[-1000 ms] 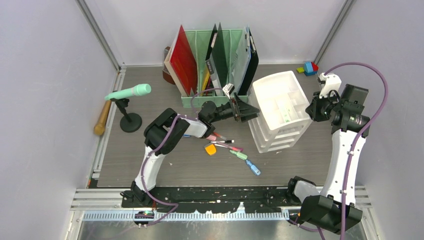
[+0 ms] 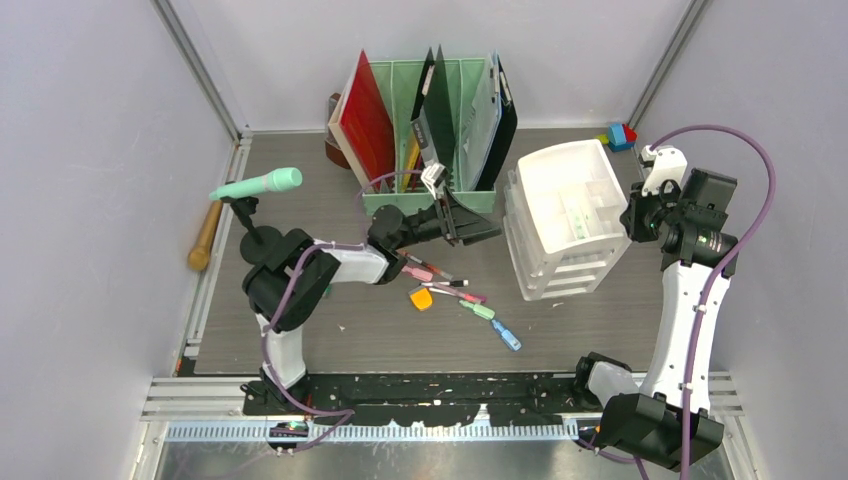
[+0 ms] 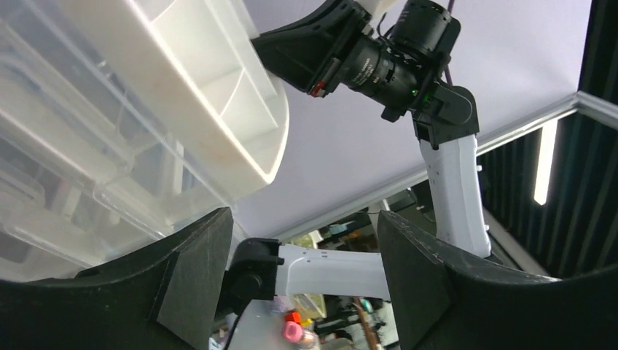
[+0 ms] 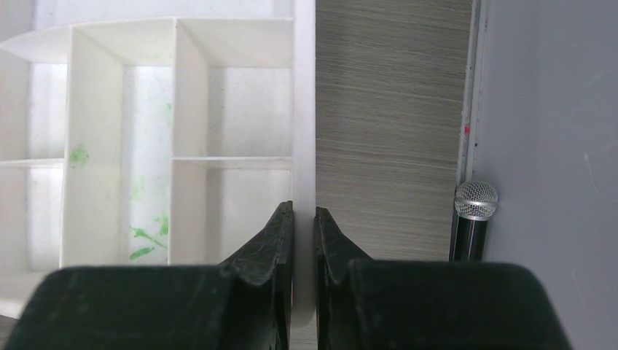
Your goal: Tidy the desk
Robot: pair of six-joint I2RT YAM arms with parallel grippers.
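A white drawer unit (image 2: 545, 235) with a divided tray top stands at the desk's right. On its right rim my right gripper (image 2: 632, 222) is shut; in the right wrist view the white rim (image 4: 304, 109) runs between the fingertips. My left gripper (image 2: 475, 235) is off the unit's left side, its fingers parted with nothing between them. The left wrist view shows clear drawers (image 3: 95, 146) ahead of those fingers. Pens and markers lie loose on the desk, among them a green one (image 2: 478, 310), a blue one (image 2: 507, 335) and a yellow-orange piece (image 2: 421, 299).
Behind stands a green file rack (image 2: 430, 200) holding folders such as a red one (image 2: 367, 125). Coloured blocks (image 2: 618, 138) sit in the back right corner. A mint-green microphone (image 2: 257, 186) rests on a stand at left. The front right of the desk is bare.
The left gripper has drawn back leftward from the unit, and its fingers look more spread. The unit, still in the right gripper, has shifted slightly to the right.
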